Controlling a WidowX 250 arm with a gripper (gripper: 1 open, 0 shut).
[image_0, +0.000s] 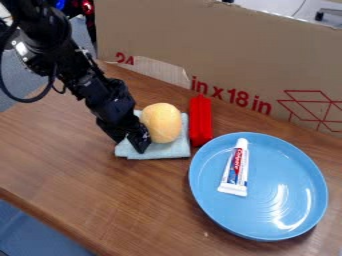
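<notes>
My black gripper (134, 135) reaches down from the upper left onto a folded light-blue cloth (164, 150) at the middle of the table, its tip at the cloth's left part. Whether the fingers are open or shut on the cloth is hidden. A round yellow object (163, 120) rests on the cloth, just right of the gripper.
A red object (201, 120) stands right of the cloth. A blue plate (287, 190) holding a toothpaste tube (235, 167) fills the right. A cardboard box (227, 50) walls the back. The wooden table (80, 170) is bare at the front left.
</notes>
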